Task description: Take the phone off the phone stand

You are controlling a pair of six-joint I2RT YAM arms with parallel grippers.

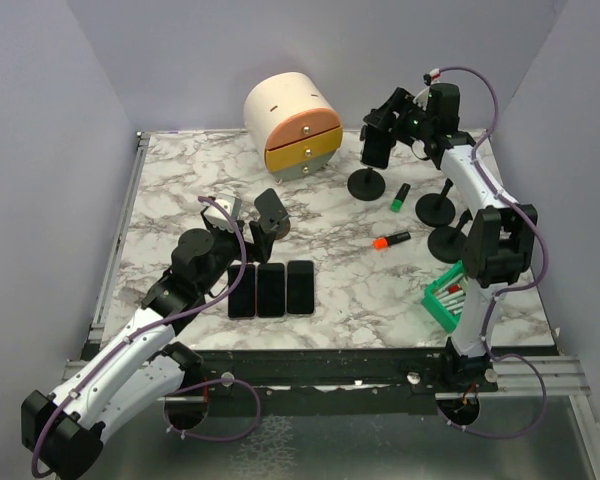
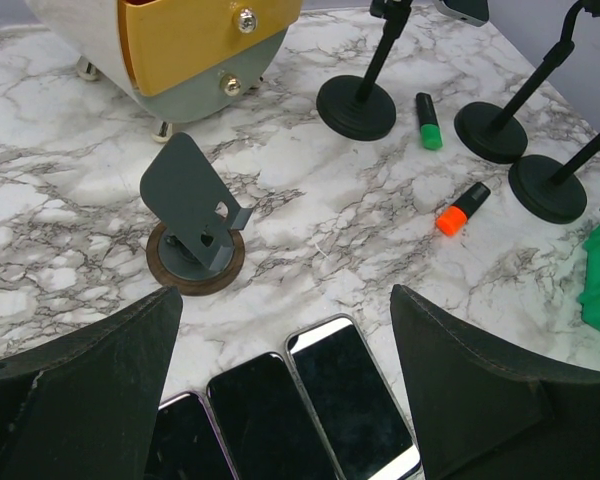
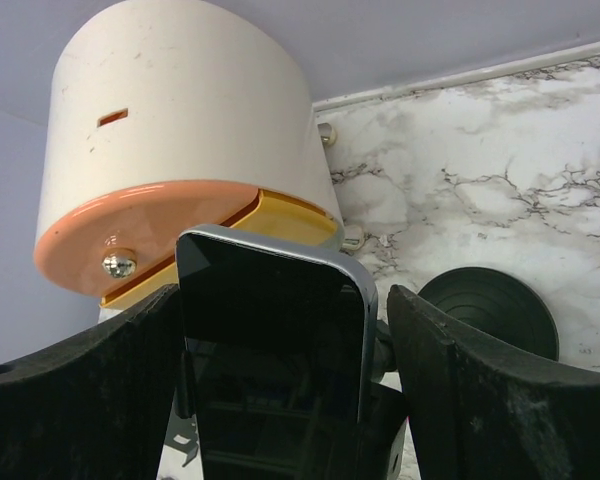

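The phone (image 3: 275,370) sits upright on a black stand (image 1: 366,183) at the back of the table. My right gripper (image 1: 385,120) is at its upper part, a finger on each side; in the right wrist view the fingers flank the phone closely, and whether they grip it is unclear. My left gripper (image 1: 255,240) stands open over the table's left part, beside a grey angled holder (image 2: 190,210), with nothing between its fingers.
A white round drawer cabinet (image 1: 290,120) is left of the phone. More black stands (image 1: 435,208), two markers (image 1: 390,240), a green bin (image 1: 438,310) and three flat phones (image 1: 300,288) lie around. The centre is clear.
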